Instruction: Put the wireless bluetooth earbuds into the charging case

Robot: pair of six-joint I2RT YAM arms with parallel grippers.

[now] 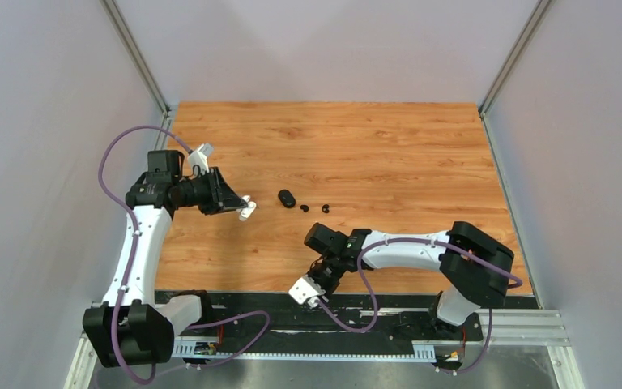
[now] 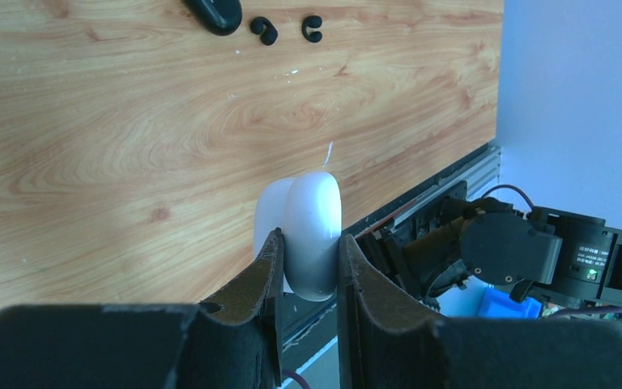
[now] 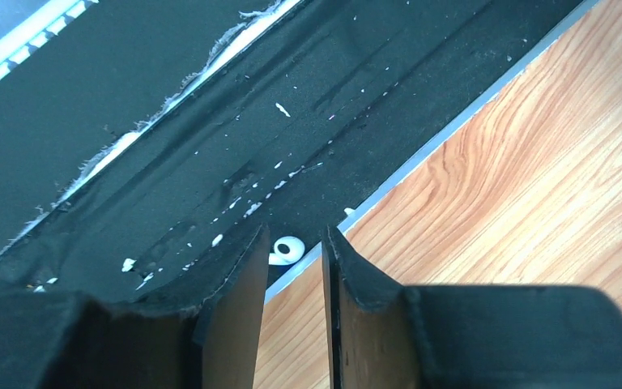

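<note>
In the left wrist view my left gripper is shut on the white charging case, held over the left part of the table. A white earbud lies on the black strip, right against the table's edge, in the right wrist view. My right gripper stands open above it, and the earbud shows in the gap between its fingers, with its stem partly behind the left finger. From the top, the right arm hides the earbud.
A black case and two small black earbuds rest mid-table, right of the left gripper. A raised metal edge separates the black strip from the wooden table. The far right of the table is clear.
</note>
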